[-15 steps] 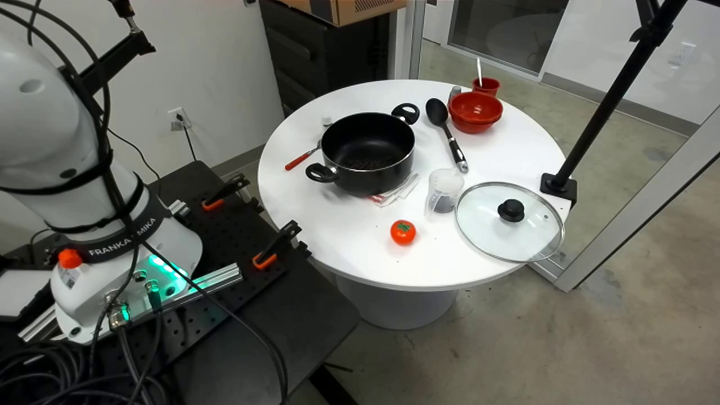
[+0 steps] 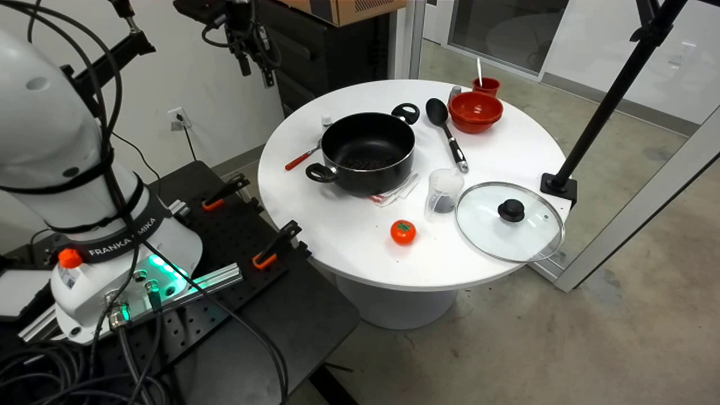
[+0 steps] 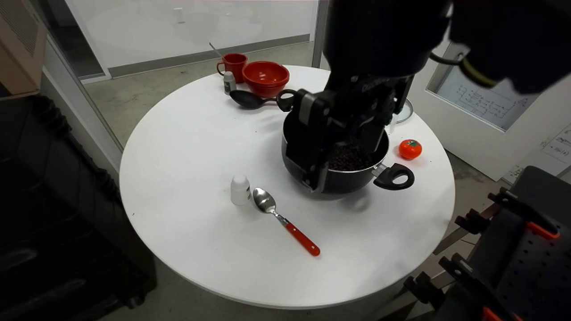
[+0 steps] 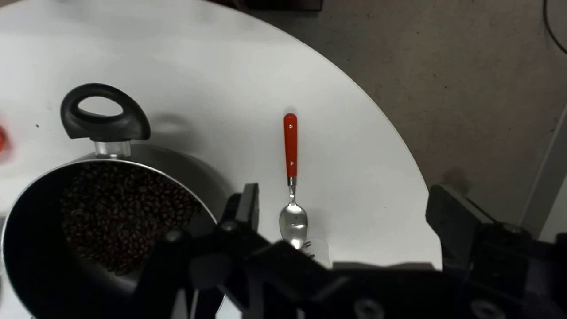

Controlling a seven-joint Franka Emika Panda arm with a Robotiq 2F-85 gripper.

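Observation:
My gripper is open above the table, with nothing held between its fingers. In the wrist view, a metal spoon (image 4: 293, 223) with a red handle (image 4: 290, 141) lies on the table below the gap, nearer the left finger. A black pot (image 4: 101, 151) holding dark beans (image 4: 127, 212) stands to the left, partly hidden by the gripper. In exterior view 2 the gripper (image 3: 345, 163) overlaps the pot (image 3: 342, 182), and a small white shaker (image 3: 240, 190) stands beside the spoon (image 3: 286, 222). Exterior view 1 has the gripper (image 2: 257, 75) high at the top, left of the table.
A tomato (image 2: 403, 232), a clear cup (image 2: 444, 191) and a glass lid (image 2: 509, 221) occupy the table's near right. Red bowls (image 2: 475, 111), a red mug (image 2: 486, 85) and a black ladle (image 2: 445, 134) sit farther back. In exterior view 2, the table's left side is clear.
In exterior view 1, my gripper has come into view at the top, left of the table; it was out of frame before. The objects on the table have not moved.

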